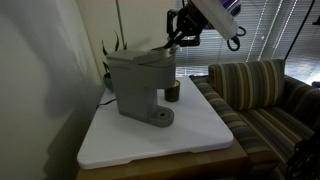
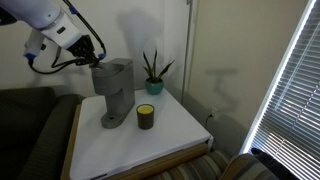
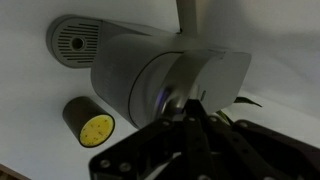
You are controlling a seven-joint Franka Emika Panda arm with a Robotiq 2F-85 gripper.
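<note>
A grey coffee maker [image 1: 138, 82] stands upright on the white tabletop [image 1: 105, 145], its round drip base [image 3: 75, 42] showing in the wrist view. My gripper [image 1: 173, 43] is at the top edge of the machine's head, fingers pointing down and shut. In exterior view 2 the gripper [image 2: 98, 60] meets the upper left side of the coffee maker [image 2: 116, 90]. From the wrist the fingertips [image 3: 192, 108] lie close over the shiny lid area [image 3: 178, 82]; whether they touch it I cannot tell. Nothing shows between the fingers.
A dark mug or candle with a yellow top [image 2: 146, 115] stands beside the machine. Behind is a potted plant [image 2: 154, 72]. A striped couch [image 1: 250, 90] borders the table. The tabletop's front part is clear.
</note>
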